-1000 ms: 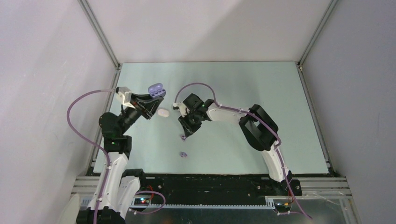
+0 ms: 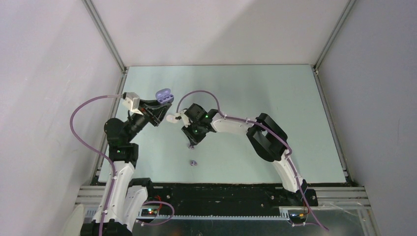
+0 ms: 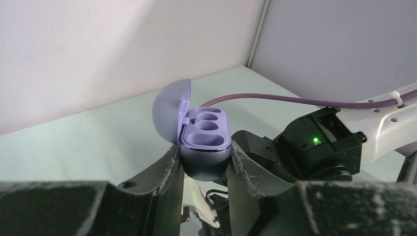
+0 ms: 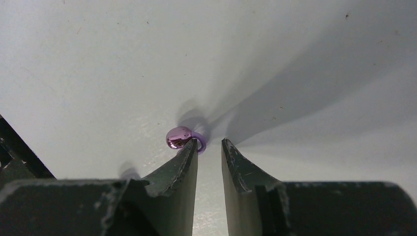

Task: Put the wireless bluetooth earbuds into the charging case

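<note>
The lilac charging case point(image 2: 164, 97) is held up at left, lid open, its compartments point(image 3: 206, 125) facing up with no earbuds visible in them. My left gripper is shut on it. My right gripper is lowered to the board, fingers parted, over a purple earbud point(image 4: 179, 135), which sits at its left fingertip and is partly hidden by it; nothing is clearly gripped. A second earbud point(image 2: 193, 162) lies farther toward the front edge, below the right gripper in the top view.
A small white oval object point(image 2: 172, 118) lies between the two arms. The pale board point(image 2: 255, 83) is clear at the back and right. A dark gap and rail run along the front edge.
The right arm has shifted slightly leftward and toward the front, its fingertips moving by the nearer earbud. The left arm and case have stayed still.
</note>
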